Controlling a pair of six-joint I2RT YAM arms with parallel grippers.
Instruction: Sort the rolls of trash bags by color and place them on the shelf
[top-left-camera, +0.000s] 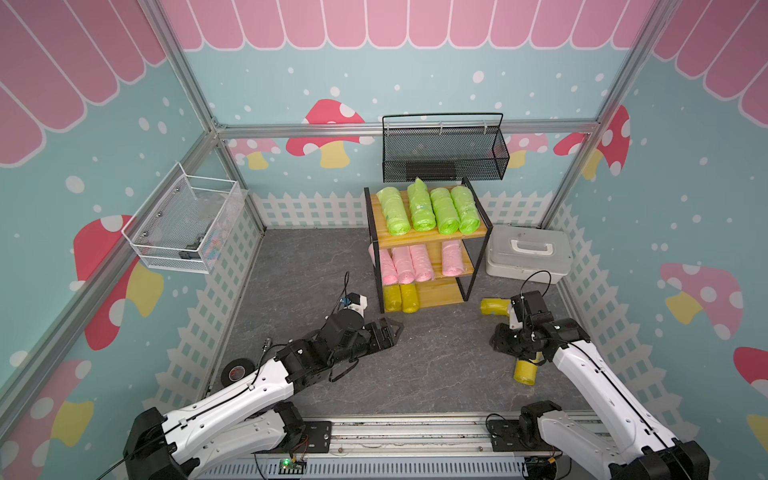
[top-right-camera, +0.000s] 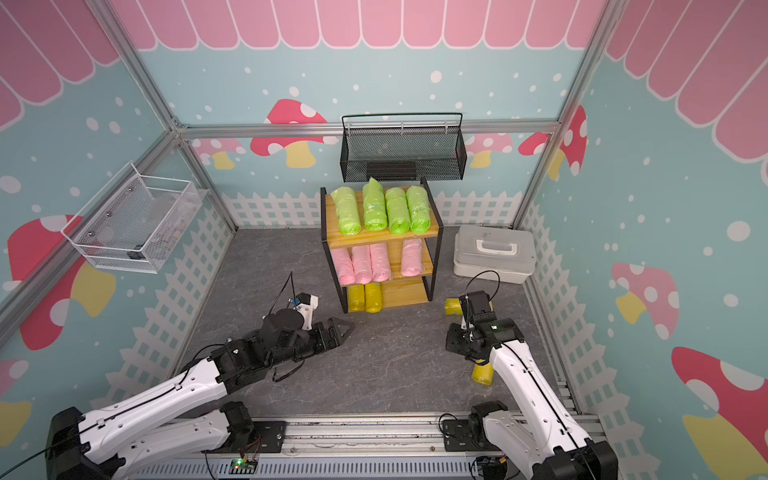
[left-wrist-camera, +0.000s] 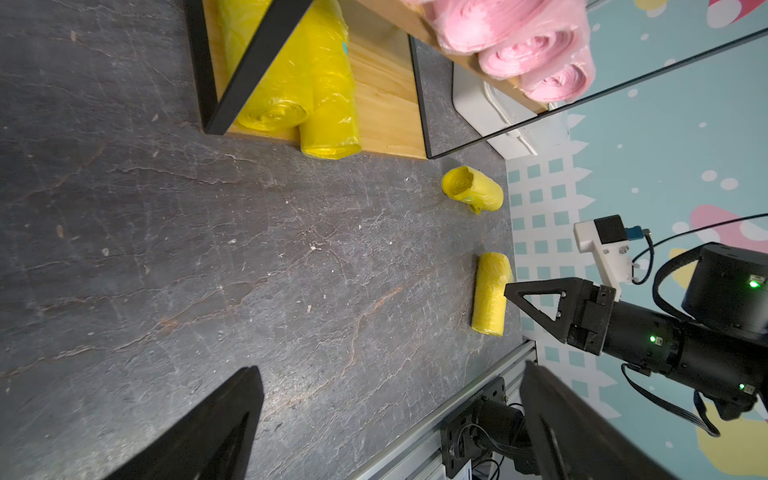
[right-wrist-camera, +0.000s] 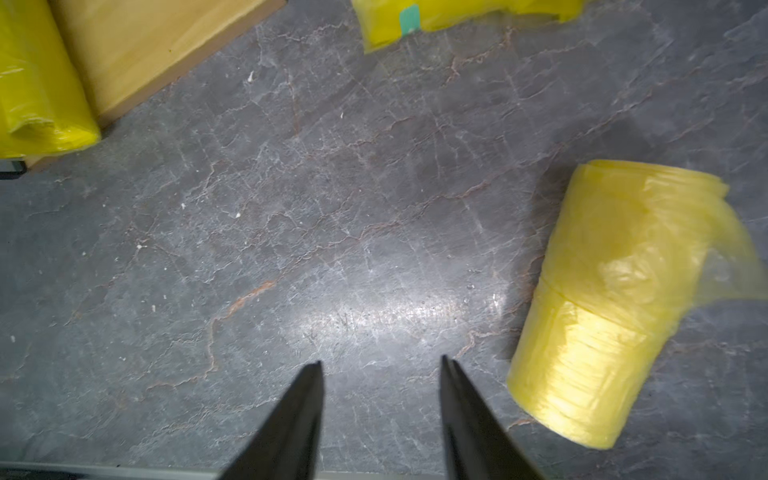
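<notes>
On the shelf rack, green rolls (top-left-camera: 421, 204) fill the top board, pink rolls (top-left-camera: 452, 256) the middle, and two yellow rolls (left-wrist-camera: 328, 104) lie on the bottom board (top-left-camera: 440, 296). Two more lie on the floor at right: one near the rack (left-wrist-camera: 472, 189), another (right-wrist-camera: 612, 296) nearer the front, with loose film at one end. My right gripper hangs above the floor beside the front roll, open with nothing between its fingertips. My left gripper is open and empty, in front of the rack's left side.
A grey case (top-left-camera: 528, 260) stands right of the rack. A white wire basket (top-left-camera: 184, 228) is on the left wall, a black mesh basket (top-left-camera: 444, 152) on the back wall. A black tape roll (top-left-camera: 237, 373) lies at left. The middle floor is clear.
</notes>
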